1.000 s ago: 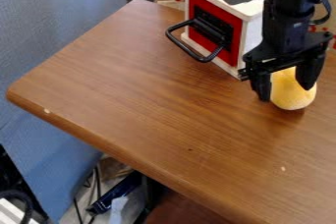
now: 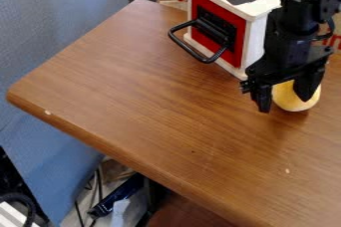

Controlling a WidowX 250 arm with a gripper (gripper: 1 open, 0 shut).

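Observation:
My black gripper (image 2: 277, 87) is low at the right side of the table, just in front of the white and red box. Its fingers point down at a rounded pale yellow object (image 2: 297, 98), which they partly cover. Whether the fingers are open or closed on it cannot be told from this view.
A white box (image 2: 242, 5) with a red front and a black handle (image 2: 200, 52) stands at the back of the wooden table (image 2: 127, 107). The table's left and middle are clear. A blue padded surface and cables lie beyond its left edge.
The gripper has shifted slightly and sits over the yellow object, with its fingertips reaching a little further left than before. The table and box look unchanged.

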